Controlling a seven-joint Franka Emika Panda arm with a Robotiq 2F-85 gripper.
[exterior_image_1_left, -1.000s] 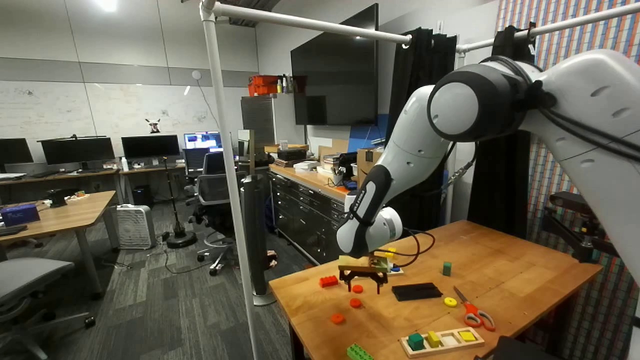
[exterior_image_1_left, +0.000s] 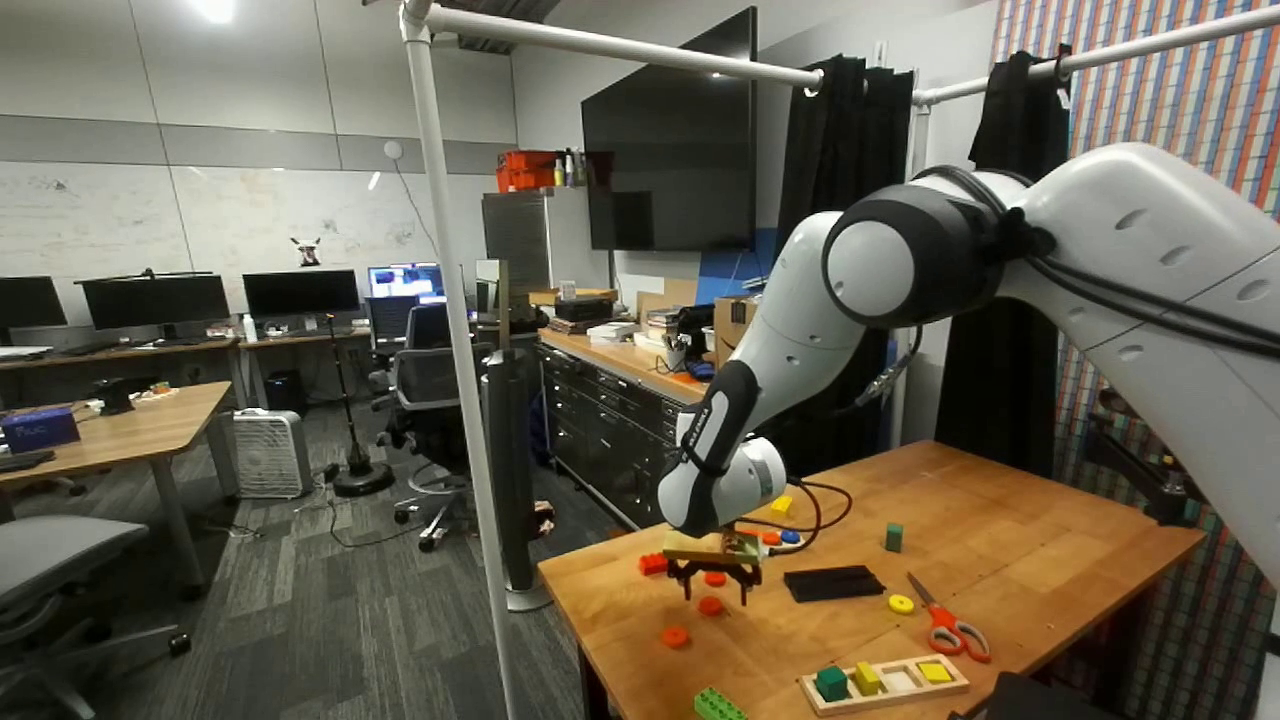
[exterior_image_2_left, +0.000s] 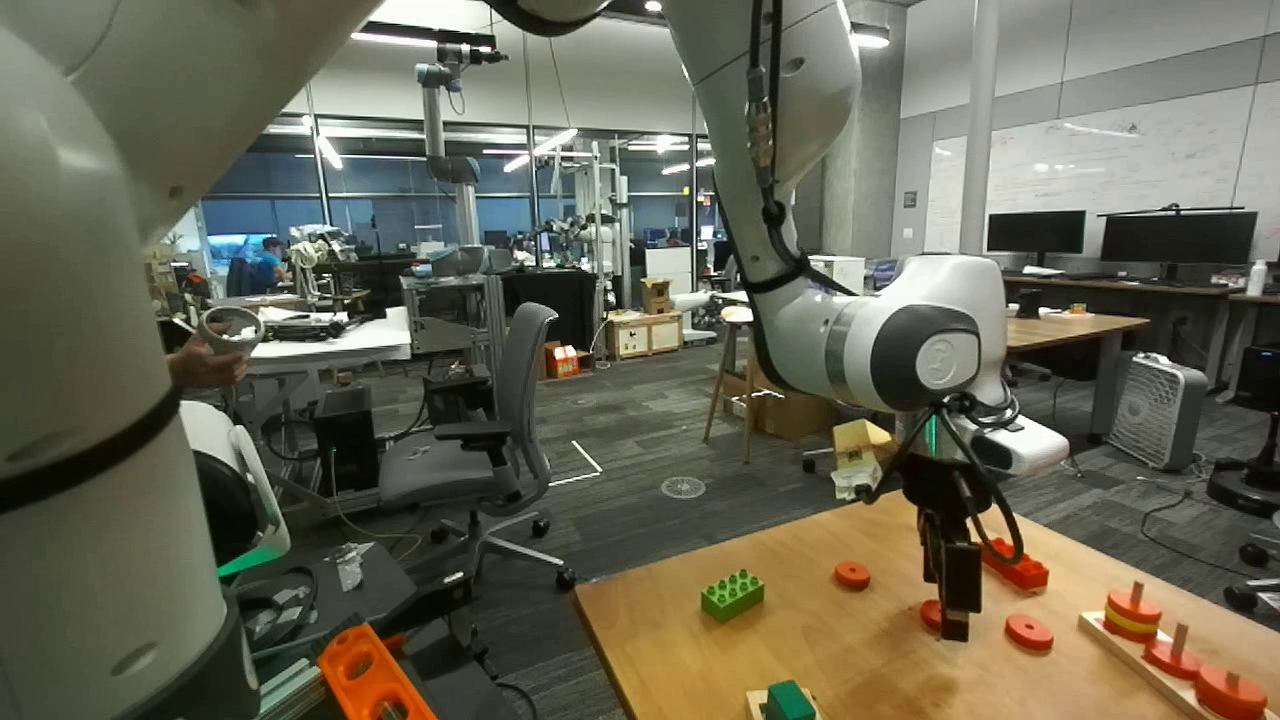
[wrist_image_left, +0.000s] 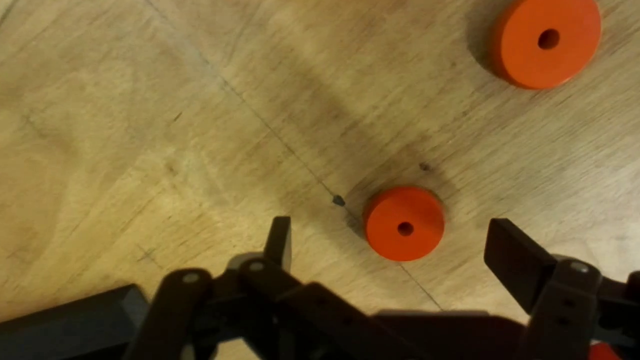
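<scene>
My gripper hangs open over the wooden table, its fingers spread wide with nothing held. In the wrist view a small red disc (wrist_image_left: 405, 223) with a centre hole lies on the table below the gap, nearer the right finger. A larger orange-red disc (wrist_image_left: 549, 42) is farther off at the upper right. From the first exterior side, the gripper (exterior_image_1_left: 716, 592) appears just above the loose discs, among them a front one (exterior_image_1_left: 675, 637). In the second exterior view the gripper (exterior_image_2_left: 957, 626) partly hides one disc (exterior_image_2_left: 931, 616), with another disc (exterior_image_2_left: 1028, 631) to its right.
A red brick (exterior_image_2_left: 1020, 569) and a pegged board (exterior_image_2_left: 1134, 654) with rings stand behind the gripper. A black flat piece (exterior_image_1_left: 834, 583), yellow ring (exterior_image_1_left: 901, 604), scissors (exterior_image_1_left: 956, 632), green brick (exterior_image_1_left: 717, 704) and shape tray (exterior_image_1_left: 882, 685) surround it. The table's far right is clear.
The arm has moved a little left and down in the first exterior view, bringing the gripper lower over the discs and partly in front of the red brick. The discs have not moved.
</scene>
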